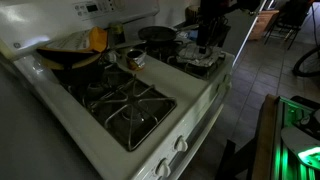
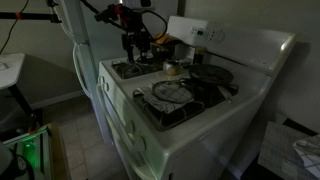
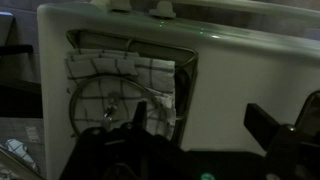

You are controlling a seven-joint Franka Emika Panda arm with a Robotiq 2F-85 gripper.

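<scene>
A round clear lid with a small knob lies on a checked cloth over a front burner in the wrist view. The same lid shows in exterior view 2, and the cloth appears at the far end of the stove in exterior view 1. My gripper is open above the stove, its dark fingers spread with part of the lid, the checked cloth and white stovetop visible between them. One finger overlaps the lid's edge in the wrist view; contact cannot be told. The gripper hangs above the stovetop in exterior view 2.
A black pan sits on a back burner beside a small pot. A large dark pot with an orange item stands at the back. The other front burner is empty. Knobs line the stove's front.
</scene>
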